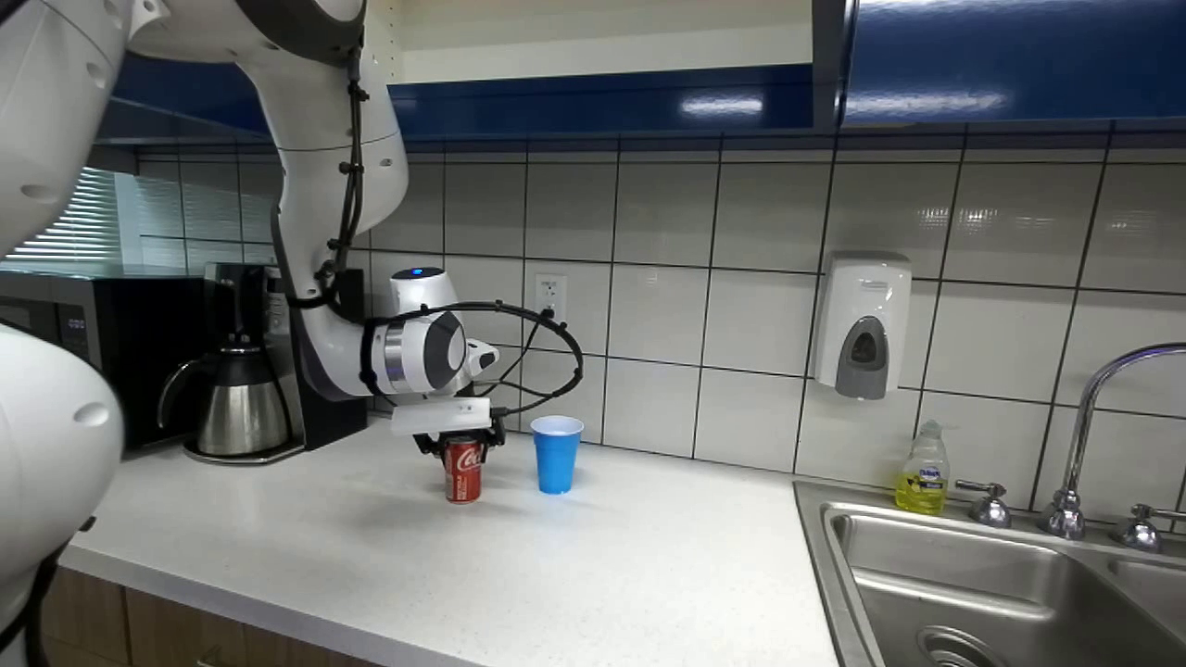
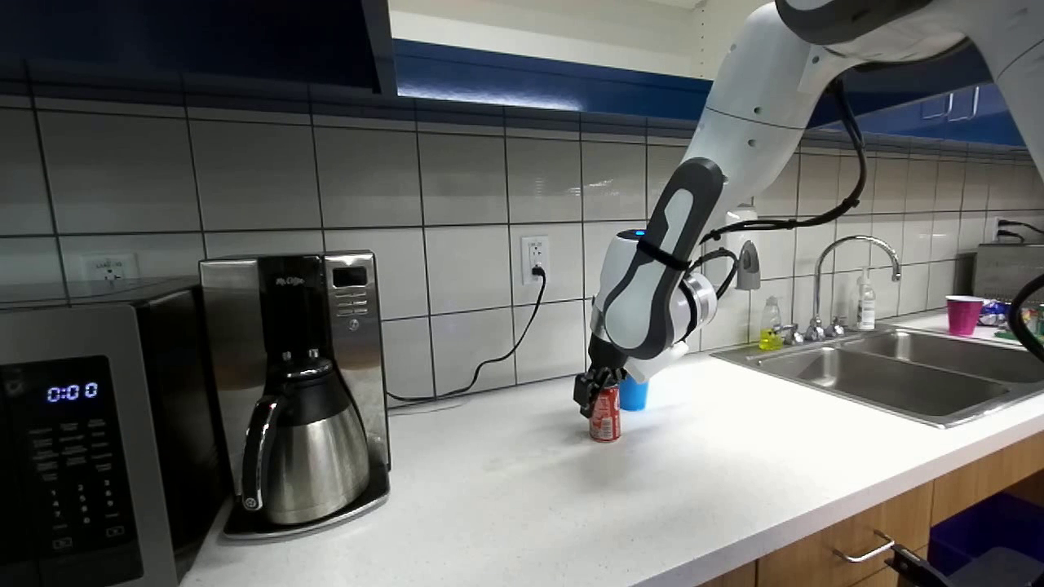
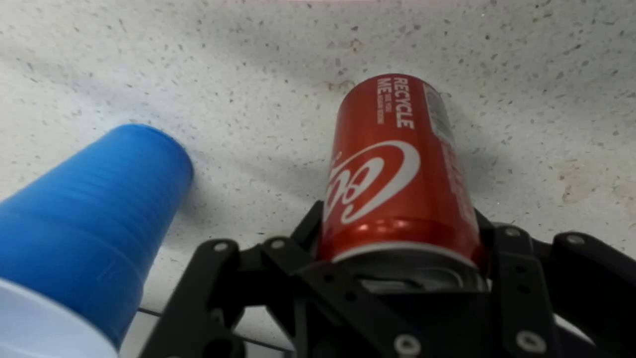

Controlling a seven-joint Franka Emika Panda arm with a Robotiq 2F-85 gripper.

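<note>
A red Coca-Cola can (image 1: 462, 478) stands upright on the white counter. My gripper is shut on its upper part, with a black finger (image 3: 310, 229) against each side. In the wrist view the can (image 3: 393, 161) fills the space between the fingers, and its top is partly covered by the gripper. Exterior view 2 shows the can (image 2: 606, 416) below the gripper, its base apparently on the counter. Close beside it, apart from the can, is an upright blue cup (image 1: 557, 458) with a white inside.
A coffee maker with a steel carafe (image 2: 318, 440) and a microwave (image 2: 73, 430) stand to the left. On the right are the sink (image 1: 967, 567), its faucet (image 1: 1095, 434) and a yellow soap bottle (image 1: 924, 472). Open counter lies in front of the can and toward the sink.
</note>
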